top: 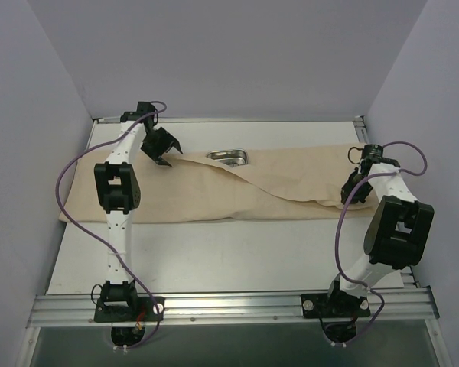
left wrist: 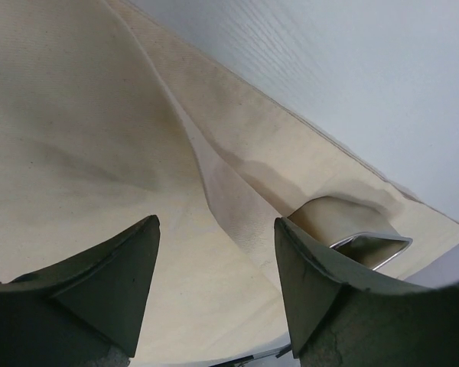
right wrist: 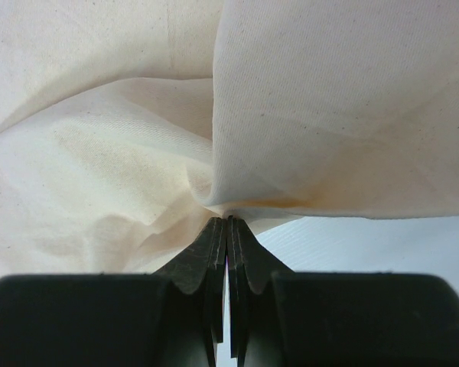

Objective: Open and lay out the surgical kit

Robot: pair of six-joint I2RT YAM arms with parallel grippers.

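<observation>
A beige cloth wrap (top: pixel 191 195) lies spread across the table. Its upper layer has a long free edge running from my left gripper down to the right. Over that edge, left of the tray, my left gripper (top: pixel 174 157) stands open; the fold (left wrist: pixel 229 200) shows beyond and between its tips, apart from both fingers. A metal tray (top: pixel 228 157) sits at the back middle, partly covered by the cloth, its rim showing in the left wrist view. At the far right my right gripper is shut on the cloth edge, with gathered folds (right wrist: pixel 168 153) just above its fingertips.
Bare white table (top: pixel 237 260) is free along the front, and a narrow strip is free at the back. Grey walls stand close on the left and right. Purple cables (top: pixel 65 202) loop beside both arms.
</observation>
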